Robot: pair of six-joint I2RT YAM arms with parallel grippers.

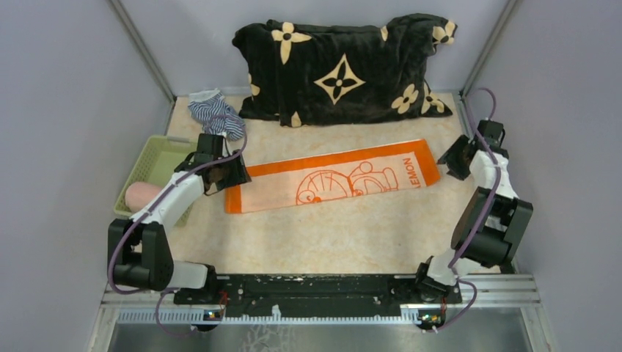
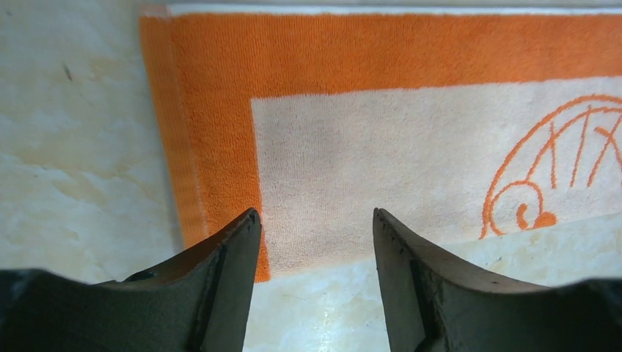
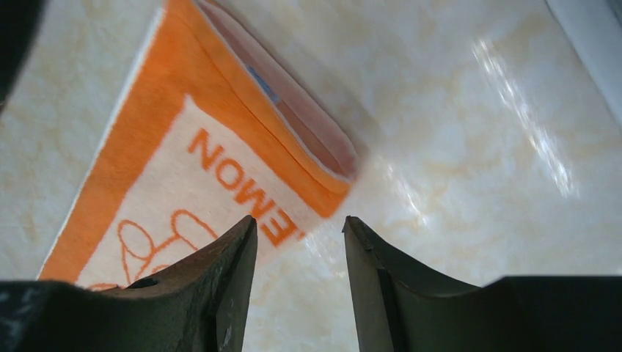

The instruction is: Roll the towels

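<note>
An orange-bordered towel (image 1: pixel 279 191) with a cartoon drawing lies in a long, narrow folded strip across the table, slanting so its left end sits nearer the front. Over that left end is my left gripper, open, its fingers (image 2: pixel 238 257) spread above the pale cloth and orange border with nothing between them. Just off the towel's right end, my right gripper is also open and empty. In the right wrist view the folded layers (image 3: pixel 293 117) gape slightly at the short end beside the lettering.
At the left stands a green basket (image 1: pixel 155 144) holding a pink roll (image 1: pixel 142 196). A striped cloth (image 1: pixel 220 116) lies behind the left arm. A large black patterned cushion (image 1: pixel 301 81) fills the back. The front of the table is clear.
</note>
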